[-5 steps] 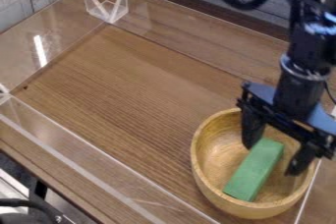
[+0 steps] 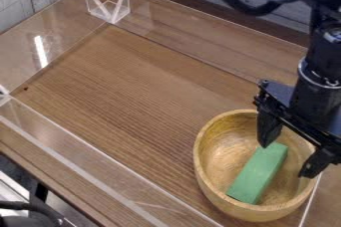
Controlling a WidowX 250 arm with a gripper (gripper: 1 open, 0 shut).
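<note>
A tan bowl [image 2: 216, 155] sits at the lower right of the wooden table, with a green block [image 2: 257, 172] lying inside it. My black gripper [image 2: 290, 143] reaches in from the right over the bowl, its two fingers spread open above the back and right part of the bowl's interior, to either side of the block's upper end. Only the block's upper end shows between them.
The wooden table top [image 2: 134, 72] is mostly clear to the left and behind. A small clear plastic piece [image 2: 110, 4] is at the back left. The table's edge and dark cables are at the lower left.
The gripper was blurred in motion a second ago and is now sharp over the bowl, shifted slightly since. The bowl and block look unmoved.
</note>
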